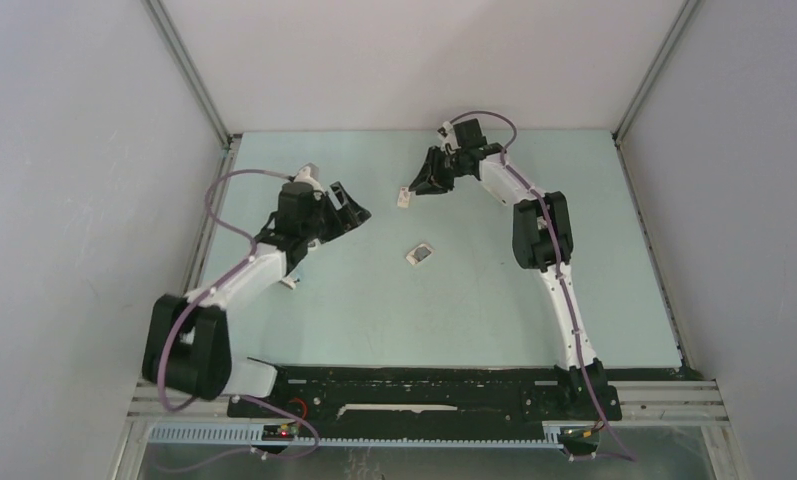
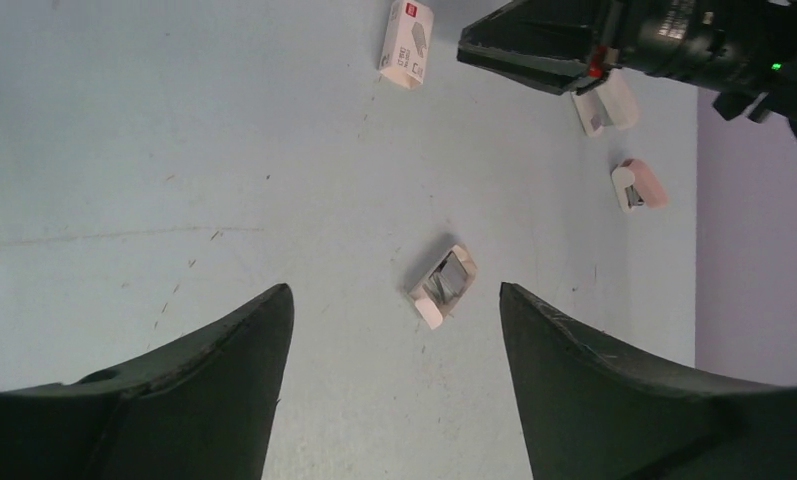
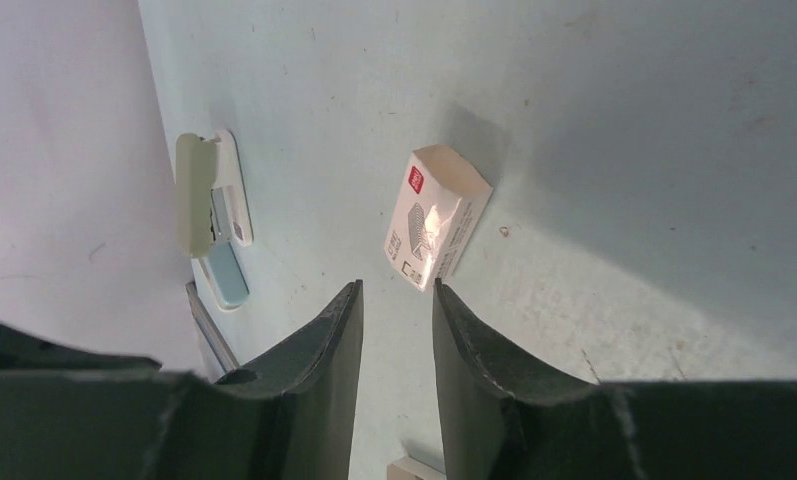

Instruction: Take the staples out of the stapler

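A staple box [image 1: 403,197] with a red label stands at the back middle, just below my right gripper [image 1: 423,185]; in the right wrist view the box [image 3: 424,228] lies beyond the fingertips, with nothing between them. My left gripper [image 1: 352,210] is open over the left-middle table; in the left wrist view its fingers [image 2: 594,390] are wide apart and empty, with a small box with a grey block [image 2: 448,280] below. Stapler-like objects show at the right side, and a green one [image 3: 195,190] in the right wrist view.
The pale table [image 1: 494,310] is clear in the front middle. Walls stand at back and sides. Objects on the left are partly hidden under the left arm, and those on the right under the right arm.
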